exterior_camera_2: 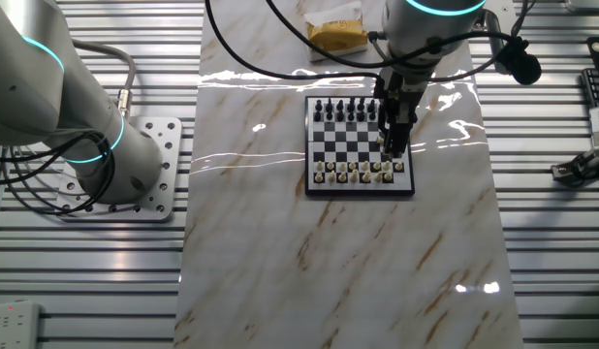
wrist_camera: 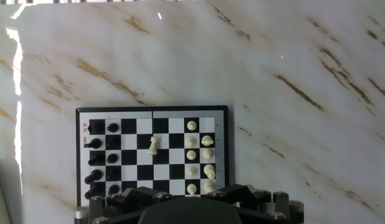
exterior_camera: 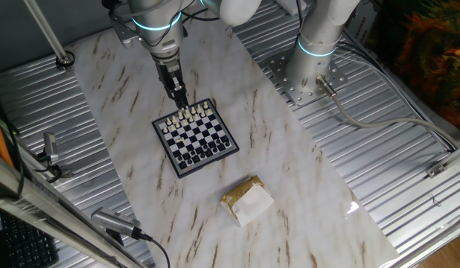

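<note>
A black-and-white chessboard with a dark frame lies on the marbled table. White pieces line one side of it, and black pieces line the other. Mid-board, apart from both groups, one white piece shaped like a rook appears to lie on its side. The corner square at the top of the white back row is empty in the wrist view. My gripper points down close to the white side of the board. Its fingertips are hidden in the wrist view, and how far its fingers stand apart is unclear. Nothing held is visible.
A gold-and-white packet sits on the table beyond the black side. My own arm's base column stands on the slatted platform beside the table. The marble surface on the white side is clear.
</note>
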